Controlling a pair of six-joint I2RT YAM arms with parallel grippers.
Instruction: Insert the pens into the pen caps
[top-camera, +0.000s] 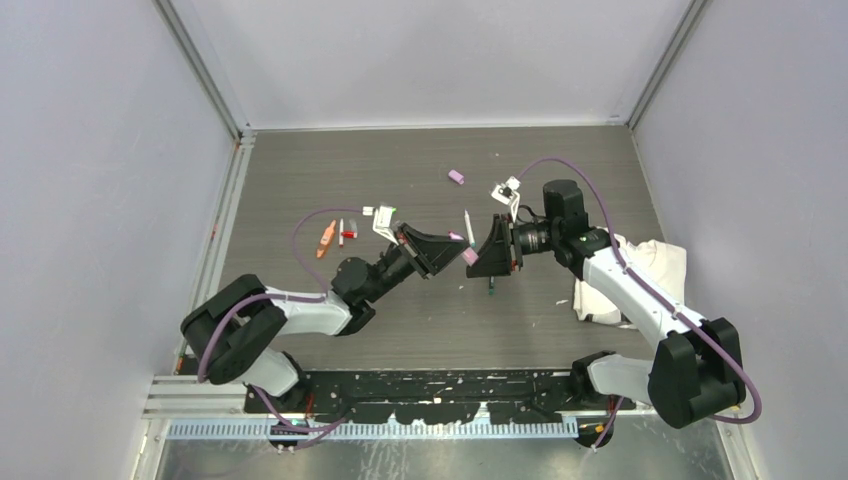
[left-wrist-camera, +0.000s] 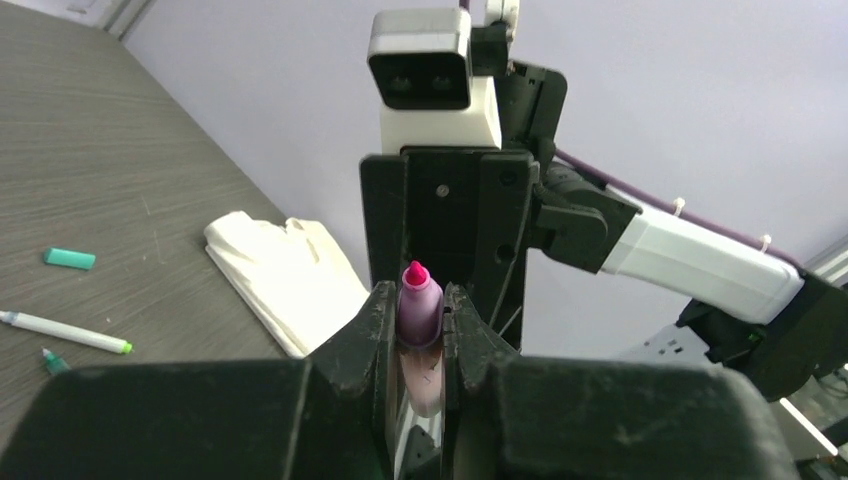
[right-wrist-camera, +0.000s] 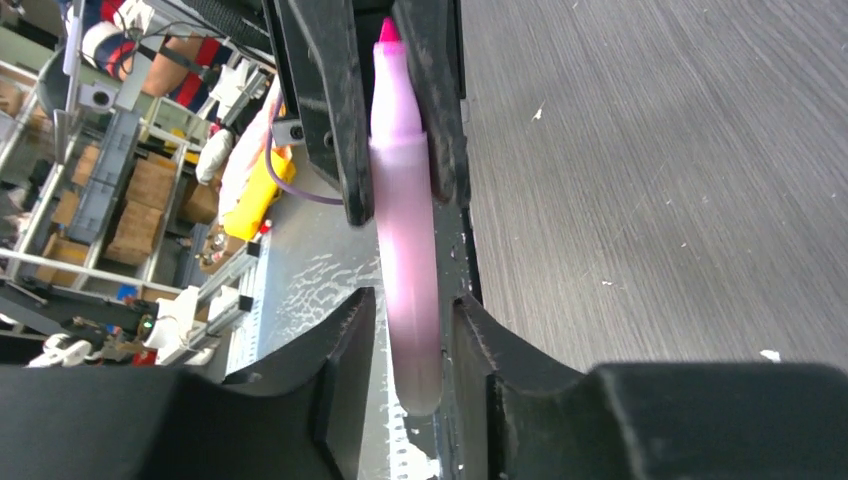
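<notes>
The pink pen (top-camera: 470, 257) is suspended between my two grippers over the middle of the table, its pink tip uncovered. My left gripper is shut on its upper body, just below the tip. Around the pen's lower end stand the fingers (right-wrist-camera: 347, 345) of my right gripper, parted, with a gap on each side of the barrel. A pink-purple cap (top-camera: 456, 176) lies at the back of the table. White pen (left-wrist-camera: 70, 332) and teal cap (left-wrist-camera: 69, 259) rest on the tabletop, close to a partly visible teal pen (left-wrist-camera: 54, 362).
An orange pen (top-camera: 326, 240) and a red cap (top-camera: 349, 235) lie at the left with other small pieces. White cloth (top-camera: 650, 268) is bunched at the right edge. The back of the table is mostly clear.
</notes>
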